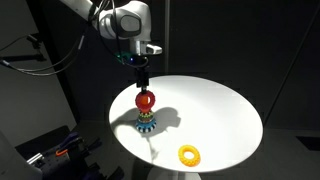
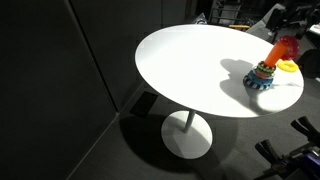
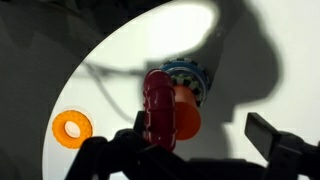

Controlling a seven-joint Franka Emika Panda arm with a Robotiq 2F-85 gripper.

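Observation:
On the round white table stands a stack of coloured rings (image 1: 146, 123), with a blue ring (image 2: 257, 81) at the bottom. A red ring (image 1: 146, 97) stands on edge at the top, beside an orange piece (image 2: 271, 56). From the wrist, the red ring (image 3: 159, 105) appears as a narrow band close by the left finger; contact cannot be judged. The orange piece (image 3: 187, 113) shows between the fingers. My gripper is open above the stack, its fingers wide apart.
A loose orange-yellow ring (image 1: 189, 155) lies flat near the edge of the white table (image 1: 220, 115). Most of the tabletop on the far side from the stack is bare. Dark wall panels stand behind.

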